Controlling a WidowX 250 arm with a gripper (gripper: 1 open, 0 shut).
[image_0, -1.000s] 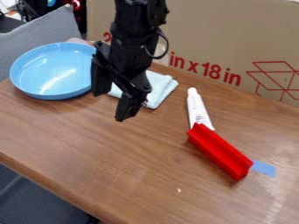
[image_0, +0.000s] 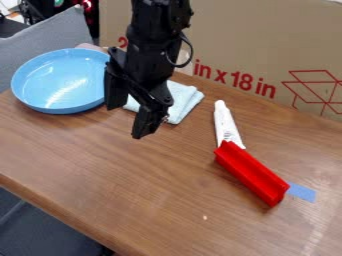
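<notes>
My black gripper (image_0: 131, 108) hangs over the wooden table near its middle, fingers pointing down and apart, with nothing seen held between them. Behind it lies a folded light blue cloth (image_0: 182, 100), partly hidden by the gripper. A light blue plate (image_0: 59, 80) sits at the left. To the right, a red rectangular object (image_0: 251, 176) lies diagonally, and a white tube-like item (image_0: 226, 123) lies just behind it.
A blue tape patch (image_0: 301, 192) is on the table beside the red object. A cardboard box (image_0: 274, 60) stands along the back. The front of the wooden table (image_0: 160, 200) is clear, with its edge at lower left.
</notes>
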